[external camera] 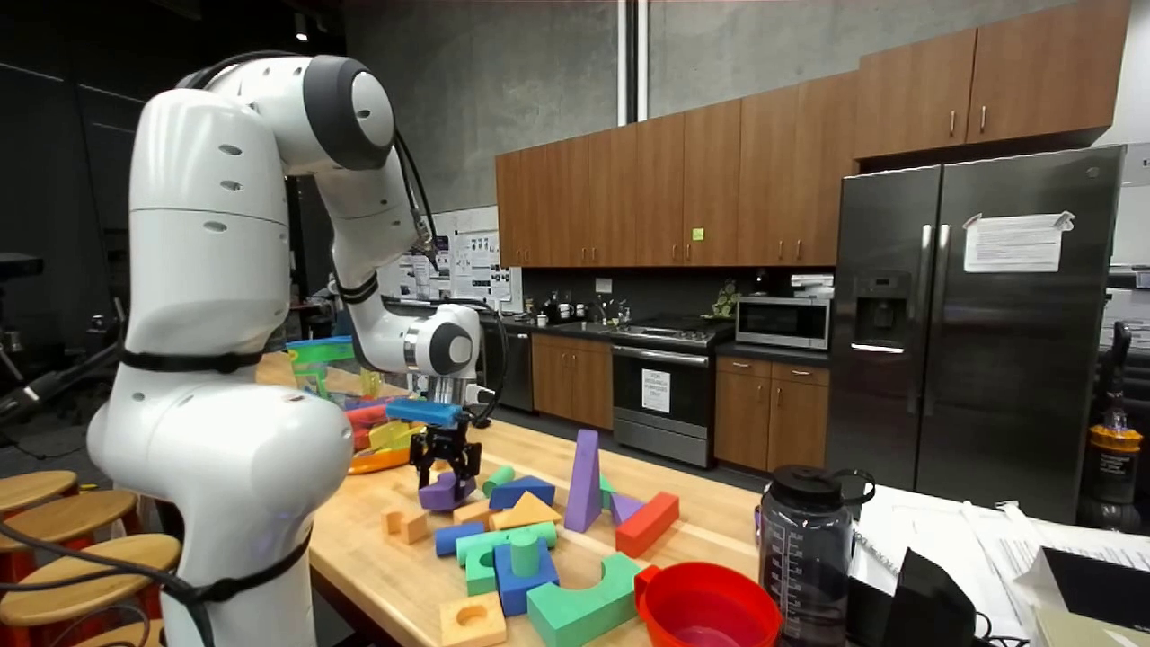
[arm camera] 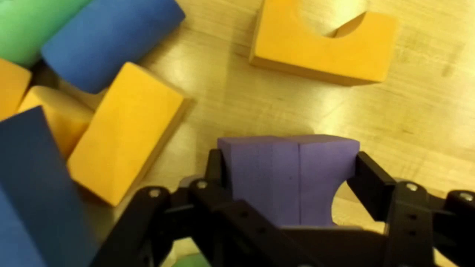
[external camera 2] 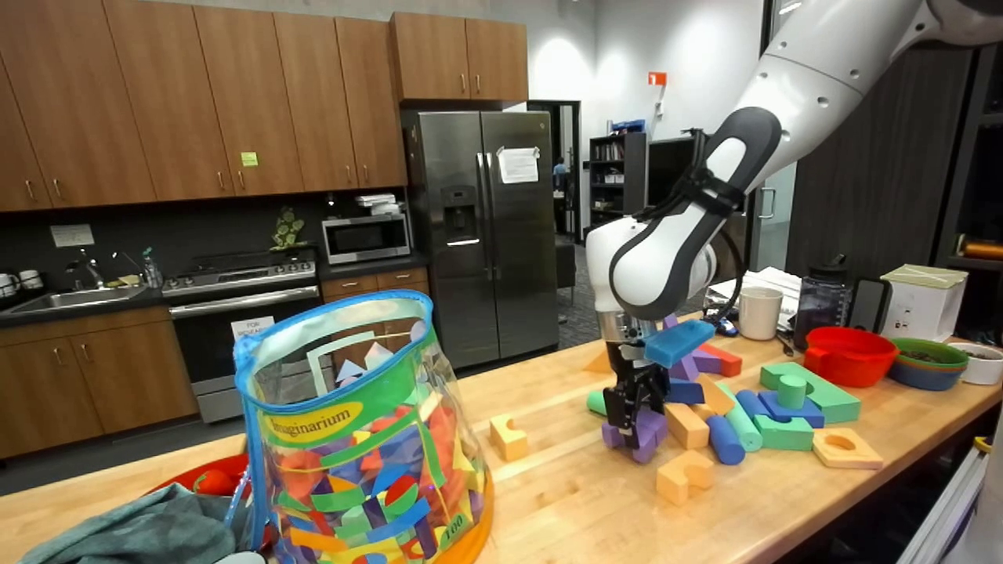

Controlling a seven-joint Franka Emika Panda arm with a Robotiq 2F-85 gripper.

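A purple block (arm camera: 267,187) stands on the table between the fingers of my gripper. A seam divides its face, and the right part has a curved cutout, so it may be two pieces side by side. The fingers stand wide, one at each end of the purple, close against it or touching. Seen from outside, the gripper (external camera: 445,480) points down at the tabletop over the purple block (external camera: 439,498). Its lower part is partly hidden by the fingers in exterior view 2.
Near the gripper lie an orange rectangular block (arm camera: 127,133), a blue cylinder (arm camera: 113,42) and an orange notched block (arm camera: 325,51). A clear bag of blocks (external camera 2: 362,451) stands left in exterior view 2. A red bowl (external camera: 706,609) and dark bottle (external camera: 805,561) are at the table's near right.
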